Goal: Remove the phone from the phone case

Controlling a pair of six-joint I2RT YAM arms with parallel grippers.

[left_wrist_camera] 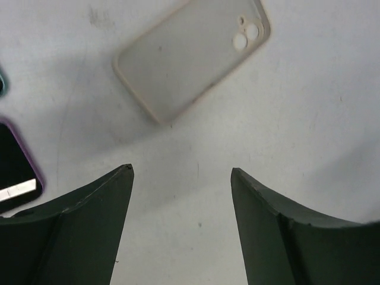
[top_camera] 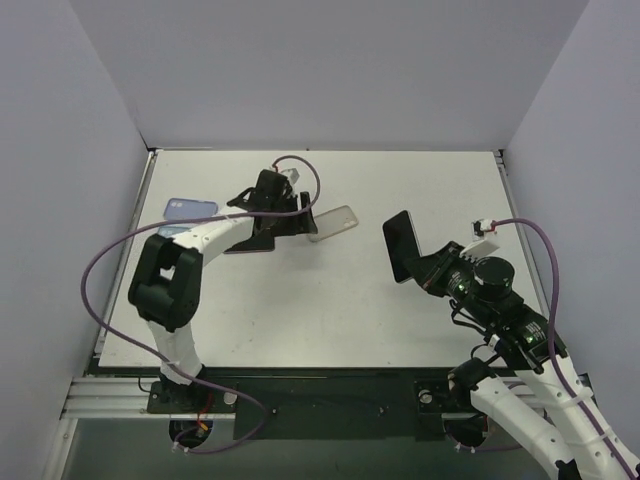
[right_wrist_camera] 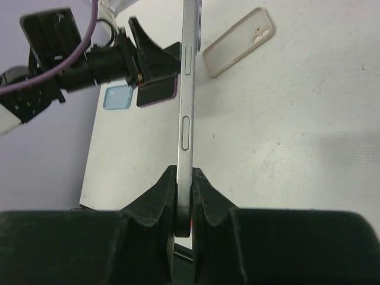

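My right gripper (top_camera: 432, 270) is shut on a black phone (top_camera: 400, 245), held up at the right; the right wrist view shows the silver edge of the phone (right_wrist_camera: 186, 107) upright between the fingers. A translucent phone case (top_camera: 333, 222) lies on the table in the middle, just right of my left gripper (top_camera: 302, 216). In the left wrist view the case (left_wrist_camera: 184, 59) is empty, beyond the fingertips, which stand apart with nothing between them.
Blue cases (top_camera: 190, 210) lie at the left, and dark phones (left_wrist_camera: 13, 169) with coloured rims lie near my left gripper. The front and right of the white table (top_camera: 330, 310) are clear.
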